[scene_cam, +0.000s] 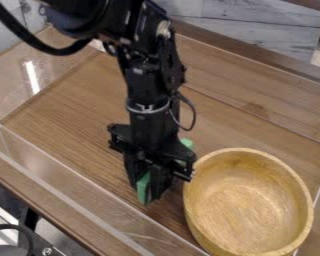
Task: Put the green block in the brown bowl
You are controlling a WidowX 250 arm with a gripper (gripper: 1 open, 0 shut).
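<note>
The green block point(144, 188) lies under and between the fingers of my black gripper point(152, 190), on the wooden table. Only slivers of green show: one low between the fingers, another at the gripper's upper right side. The gripper points down over the block and hides most of it, so whether its fingers press on the block cannot be told. Just to the right stands the bowl point(206, 190), pale yellow-brown and round, with nothing visible inside it.
Bare wooden table point(63, 120) stretches to the left and behind the arm. A pale wall panel point(263, 35) runs along the back. The table's front edge passes close below the gripper, with dark gear beyond it at the lower left.
</note>
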